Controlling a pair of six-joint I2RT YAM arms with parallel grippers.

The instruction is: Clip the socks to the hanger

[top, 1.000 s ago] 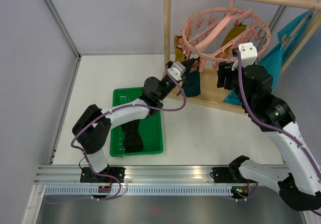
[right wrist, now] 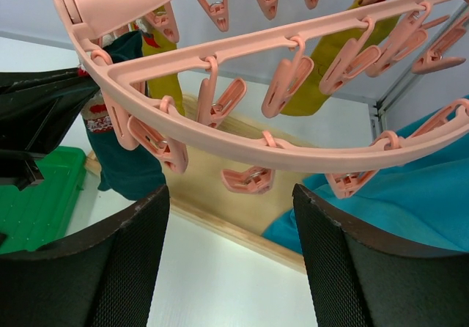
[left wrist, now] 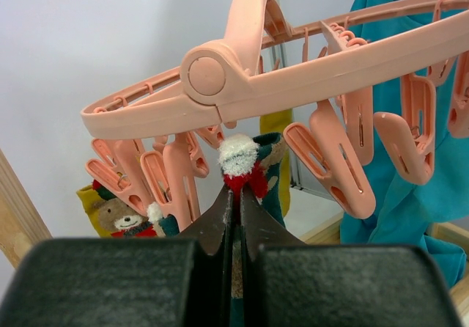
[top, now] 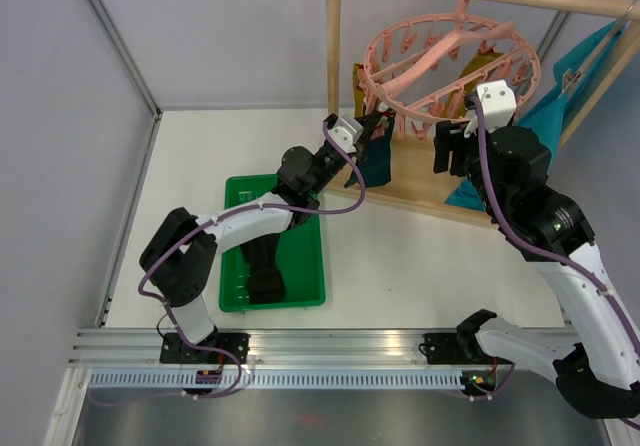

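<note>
The pink round hanger [top: 466, 32] with clips hangs from a wooden bar. At its left front, my left gripper is shut on the top of a dark teal sock [top: 377, 158], which dangles below the rim. In the right wrist view this sock [right wrist: 128, 158] is close beside a clip [right wrist: 157, 145]; I cannot tell whether any clip grips it. Mustard socks [top: 480, 67] hang farther back on the ring. Under the front rim, my right gripper stands open, its fingers apart with nothing between them and a clip [right wrist: 249, 179] just beyond.
A green tray [top: 311, 266] with dark socks [top: 264, 273] in it lies at the left. Turquoise cloth [top: 545, 116] hangs at the right of the wooden frame [top: 334, 56]. The white table between tray and right arm is bare.
My left gripper has moved slightly left with the teal sock. The hanger has shifted a little on its bar. My right arm has barely moved.
</note>
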